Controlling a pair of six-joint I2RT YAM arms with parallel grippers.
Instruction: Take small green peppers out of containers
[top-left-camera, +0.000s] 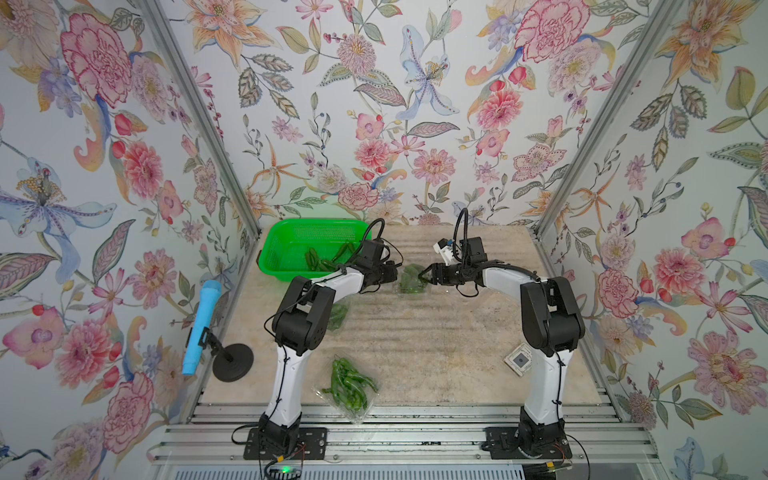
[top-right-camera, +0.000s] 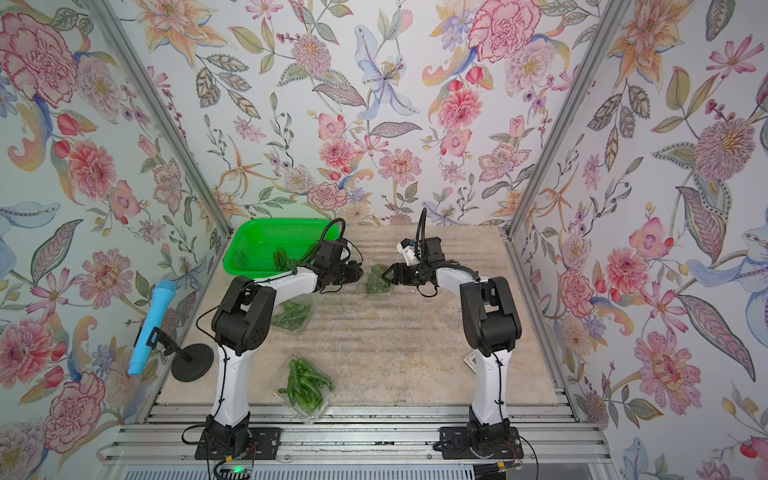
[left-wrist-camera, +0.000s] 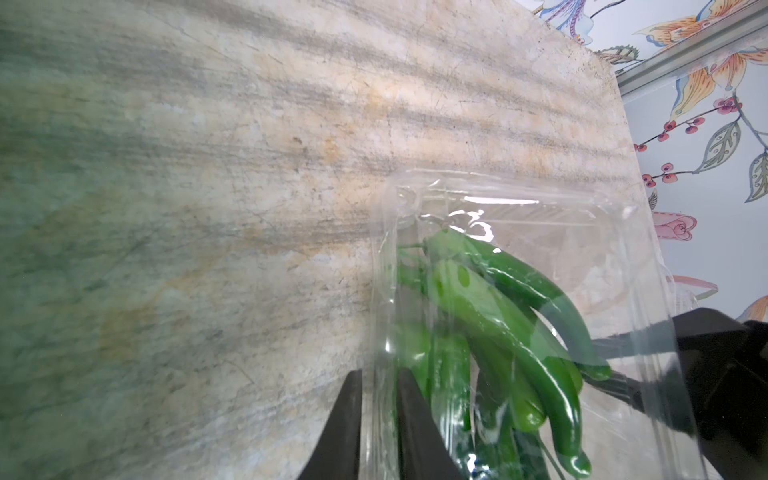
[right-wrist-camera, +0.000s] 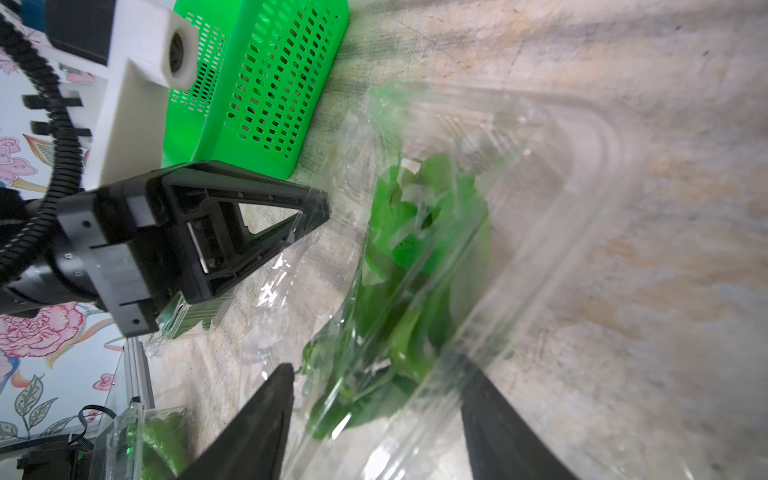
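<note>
A clear plastic container (top-left-camera: 413, 269) sits between my two grippers at the back middle of the table. Curved green peppers (left-wrist-camera: 512, 320) lie inside it, seen through the shiny plastic. In the left wrist view my left gripper has its fingers a little apart, one on each side of the container's near wall. The right wrist view shows my right gripper wide open, its fingers on either side of the container's side wall (right-wrist-camera: 552, 232). The fingertips partly blend with the clear plastic, so contact cannot be told.
A green basket (top-right-camera: 248, 248) with some peppers stands at the back left. Another clear container of peppers (top-right-camera: 293, 315) lies near the left arm, and a third pack (top-right-camera: 304, 388) is at the front. A blue cylinder on a stand (top-left-camera: 206, 320) is at far left. Mid-table is clear.
</note>
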